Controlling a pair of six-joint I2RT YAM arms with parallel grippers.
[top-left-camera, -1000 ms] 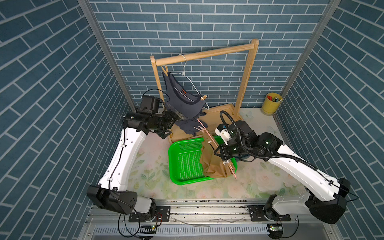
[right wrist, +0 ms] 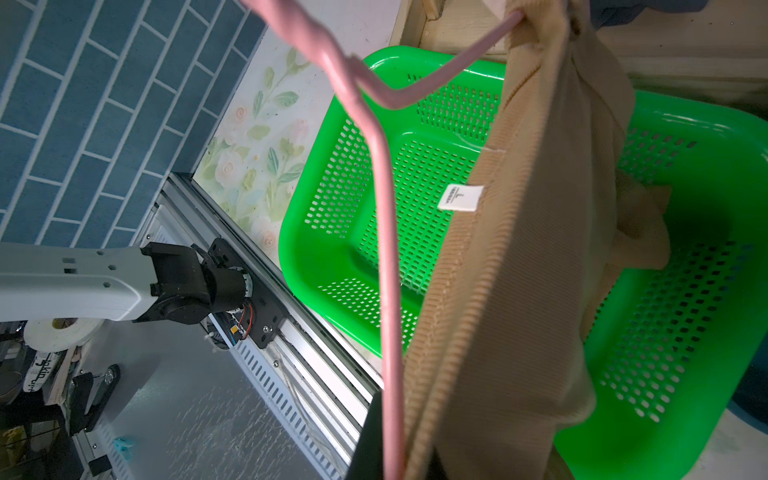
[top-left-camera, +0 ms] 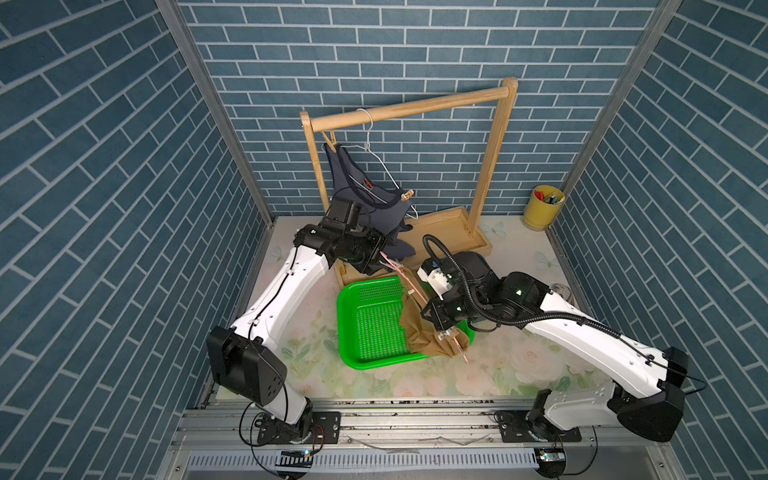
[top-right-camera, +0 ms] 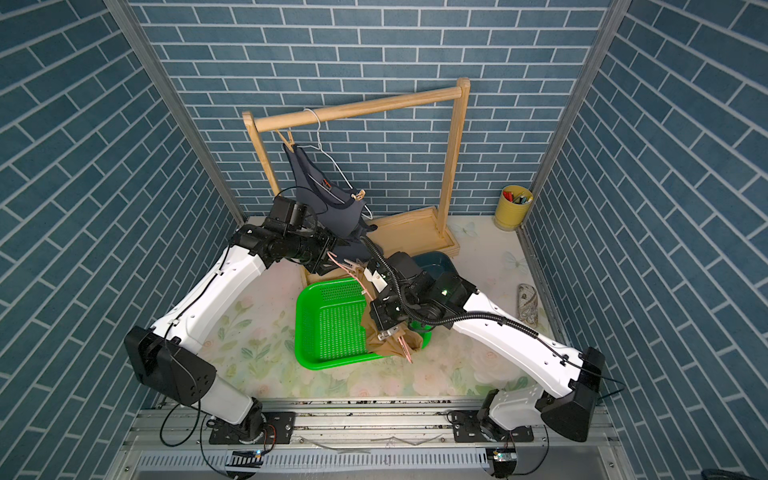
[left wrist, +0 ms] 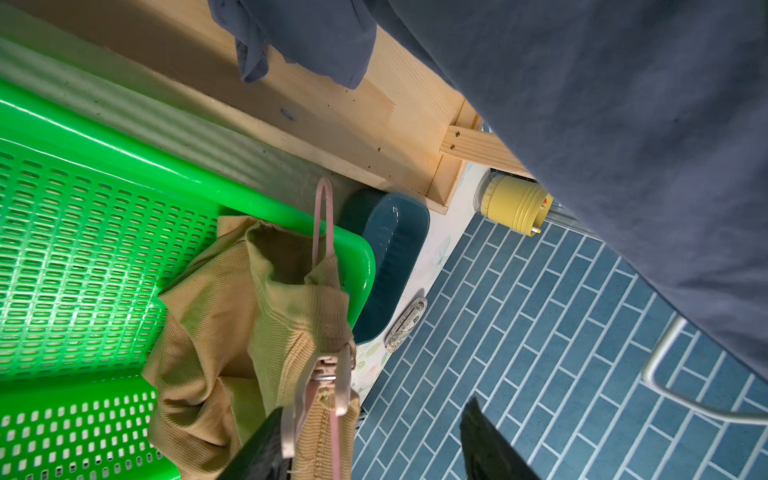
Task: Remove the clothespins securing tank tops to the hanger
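Observation:
A tan tank top (left wrist: 208, 320) on a pink hanger (right wrist: 388, 240) hangs over the green basket (top-left-camera: 372, 324). My right gripper (top-left-camera: 436, 316) is shut on the hanger and fabric near their middle. A pale clothespin (left wrist: 344, 376) clips the top's shoulder, just between the fingertips of my left gripper in its wrist view; that gripper is part open, with nothing clearly held. Another clip (top-left-camera: 445, 334) sits at the lower end. A navy tank top (top-right-camera: 328, 200) hangs on a white hanger from the wooden rack, with wooden clothespins (top-left-camera: 406, 194).
A wooden tray (top-left-camera: 444, 232) stands beneath the rack. A dark teal container (left wrist: 392, 240) is beside the basket, a yellow cup (top-left-camera: 542, 209) at the back right. The left of the table is mostly clear.
My left gripper has moved right and down to the upper end of the pink hanger. My right gripper, with hanger and top, has shifted slightly down and left.

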